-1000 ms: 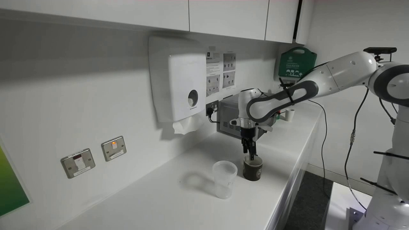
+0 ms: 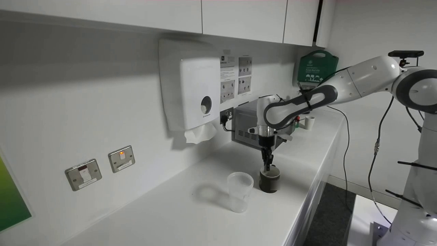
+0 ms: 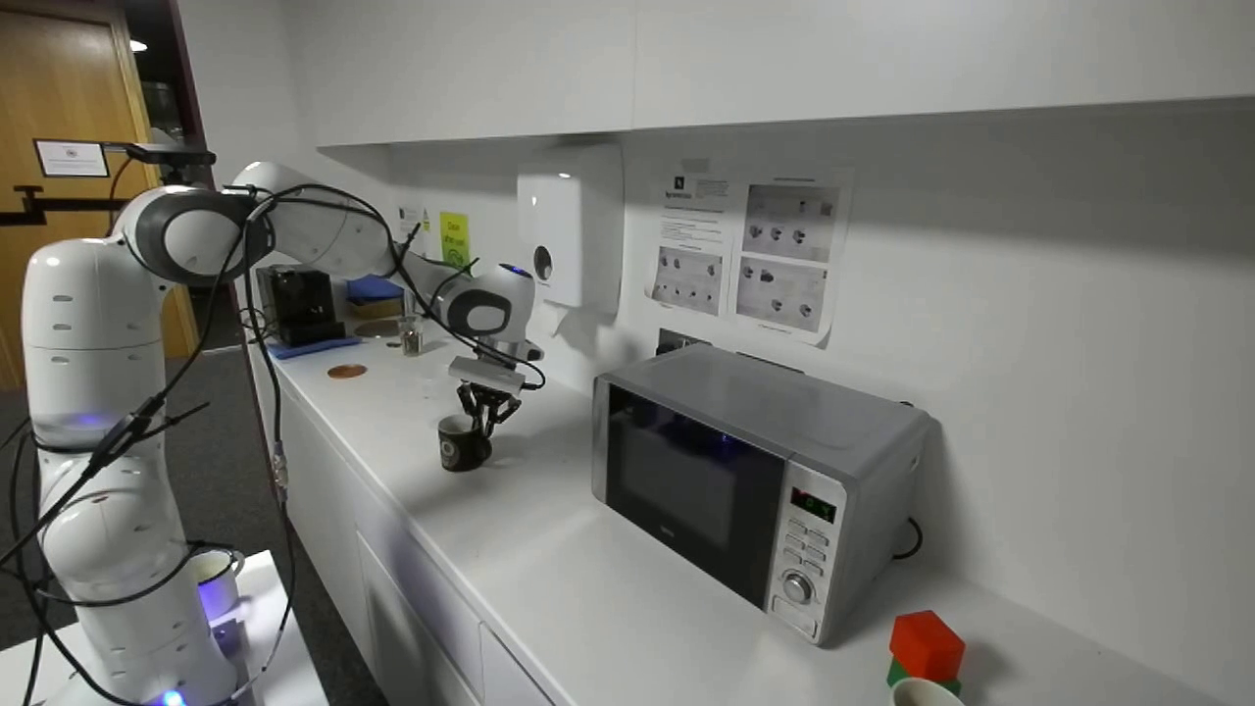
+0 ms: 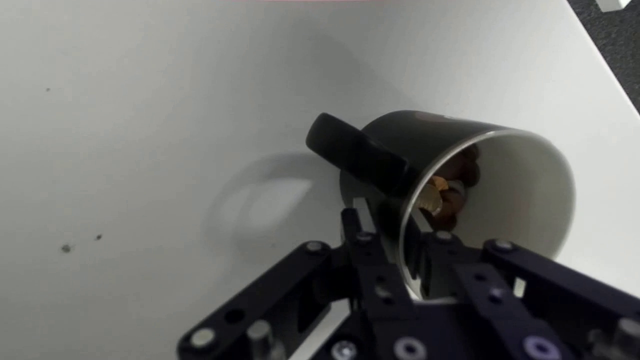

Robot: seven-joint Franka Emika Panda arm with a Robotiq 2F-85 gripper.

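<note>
A black mug (image 2: 269,182) with a pale inside stands on the white counter, and exterior view 2 shows the same mug (image 3: 458,443) at the counter's front side. My gripper points down over the mug's rim, partly open. One fingertip (image 4: 363,217) is outside the wall near the handle (image 4: 354,150), the other inside the mug (image 4: 528,186). A gap still shows between the outer finger and the rim. Brown and gold pieces (image 4: 447,201) lie in the bottom of the mug; what they are is unclear.
A clear plastic cup (image 2: 240,191) stands close to the mug. The microwave (image 3: 753,471) sits against the wall, with a red block (image 3: 927,645) past it. A paper towel dispenser (image 2: 190,82) hangs above the counter. Much of the counter's near end is bare.
My gripper has shifted slightly to the right in exterior view 1, and its fingers look closer together. The mug stays in nearly the same place; its side marking no longer shows clearly.
</note>
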